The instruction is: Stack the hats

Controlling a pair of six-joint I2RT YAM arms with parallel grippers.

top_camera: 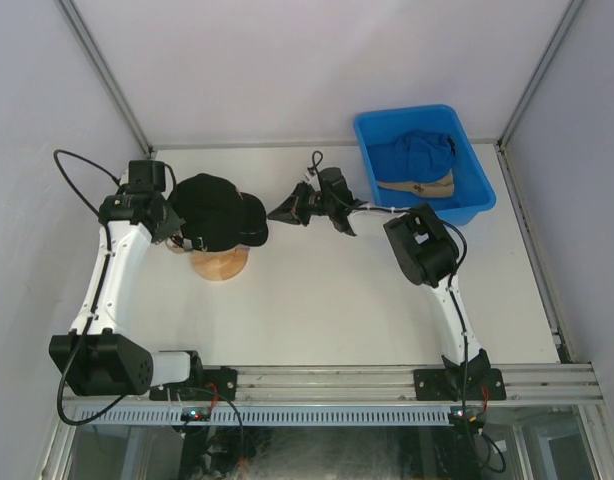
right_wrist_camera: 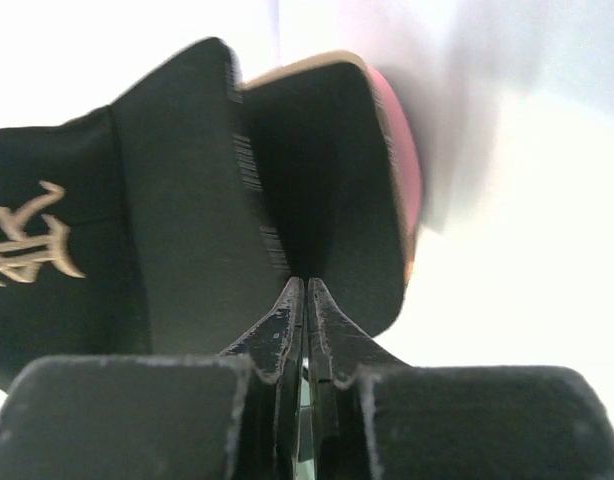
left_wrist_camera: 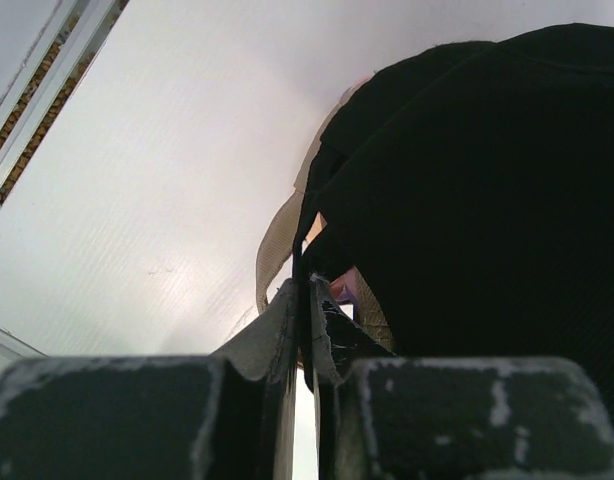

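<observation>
The black cap (top_camera: 209,210) with a tan emblem sits over a tan-orange hat (top_camera: 220,265) at the table's left. My left gripper is shut on the black cap's back strap (left_wrist_camera: 309,215). At the cap's other end, my right gripper is shut with nothing between its fingertips. The cap's brim (right_wrist_camera: 192,195) lies just beyond those fingers, outside them. Another dark brim (right_wrist_camera: 332,190) with a pink edge (right_wrist_camera: 402,150) shows beneath it in the right wrist view. Most of the lower hats is hidden.
A blue bin (top_camera: 477,175) at the back right holds a blue cap (top_camera: 417,155) with a tan brim (top_camera: 432,187). Bare white table (top_camera: 307,300) fills the middle and front.
</observation>
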